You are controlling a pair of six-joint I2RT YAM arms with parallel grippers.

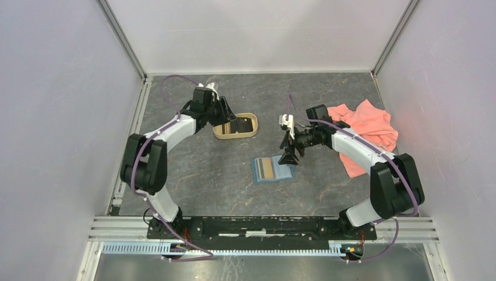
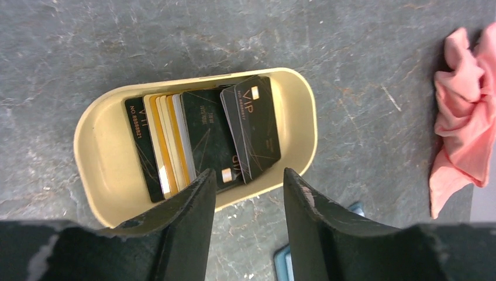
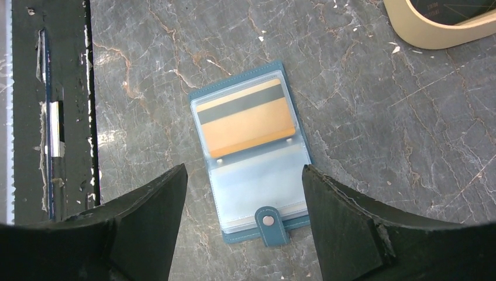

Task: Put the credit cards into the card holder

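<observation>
A cream tray (image 1: 235, 134) holds several cards, black (image 2: 210, 129) and gold (image 2: 165, 140), seen closely in the left wrist view. My left gripper (image 1: 225, 114) is over the tray's back left, its fingers apart and empty above the near rim. The blue card holder (image 3: 257, 181), with a clear pocket and a snap strap, lies flat in front, with a gold, grey-striped card (image 3: 245, 123) inside. My right gripper (image 1: 289, 149) hangs just above and behind the holder's right part, fingers spread with nothing between them.
A crumpled pink cloth (image 1: 368, 129) lies at the right beside the right arm. White walls bound the grey surface at the back and both sides. Bare surface lies left of the holder and at the back centre.
</observation>
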